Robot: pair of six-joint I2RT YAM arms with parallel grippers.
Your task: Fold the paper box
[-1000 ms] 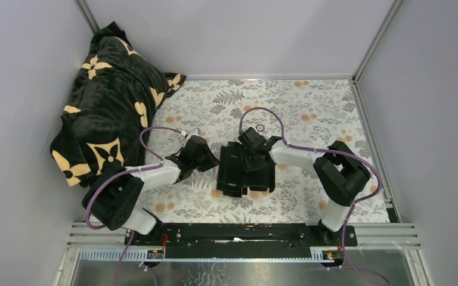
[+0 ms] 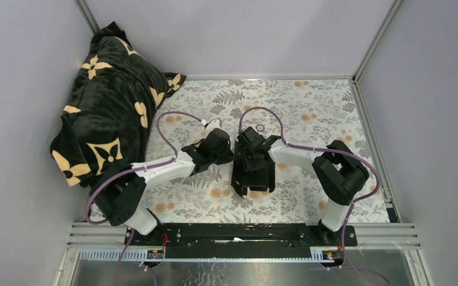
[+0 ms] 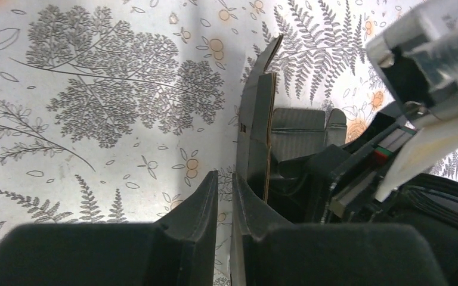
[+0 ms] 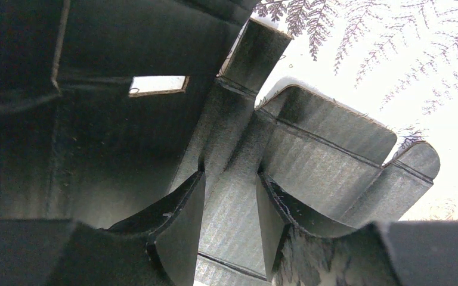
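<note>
The dark paper box (image 2: pixel 259 180) lies on the patterned cloth at mid-table. Its left side panel (image 3: pixel 253 125) stands up steeply from the base in the left wrist view. At that panel's outer side is my left gripper, its fingertips close together. Cloth shows in the narrow gap; whether any panel is pinched lower down cannot be told. Over the box's base, my right gripper is part open, with bare cardboard showing between its fingers. In the right wrist view, a dark wall (image 4: pixel 119 137) with a small slot rises on the left.
A black-and-yellow patterned blanket (image 2: pixel 110 107) is heaped at the back left. Small end flaps (image 4: pixel 334 125) of the box lie spread outward. Cloth is clear behind the box and to its front right. Both grippers stand close together.
My left gripper has moved right, toward the box. The left panel, lying spread out a second ago, has swung up and inward. My right arm has stayed in place.
</note>
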